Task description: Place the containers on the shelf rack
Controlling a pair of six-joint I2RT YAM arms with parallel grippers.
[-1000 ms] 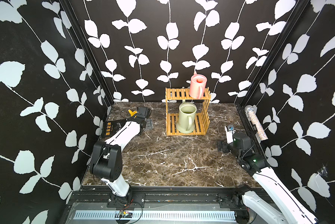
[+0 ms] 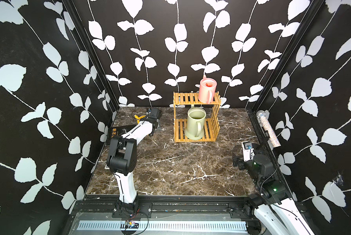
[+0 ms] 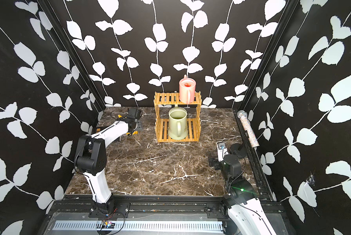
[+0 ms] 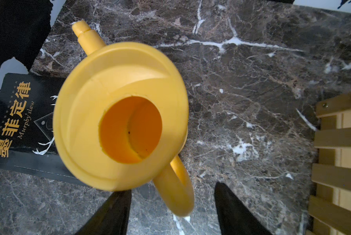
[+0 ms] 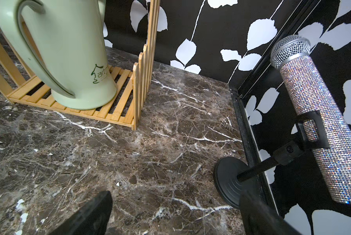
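A yellow watering can [image 4: 120, 129] stands upright at the back left, seen from above in the left wrist view; the left arm mostly hides it in the top left view. Its handle [image 4: 177, 193] reaches into the gap of my left gripper, whose fingers [image 4: 111, 211] are apart and do not appear to grip it. A two-tier wooden shelf [image 2: 180, 98] bears a pink watering can [image 2: 207, 92] on its top tier and a green watering can [image 2: 195, 123] on its lower tier. My right gripper is open and empty at the right.
A black book [image 4: 17, 117] lies left of the yellow can. At the right edge a glittery microphone [image 5: 318, 101] leans on a stand with a round base [image 5: 228, 182]. The table's middle and front [image 2: 183, 168] are clear.
My left arm has moved a little right and farther back, around the yellow can. The right arm has drawn back toward the front right. Both cans on the shelf have stayed put.
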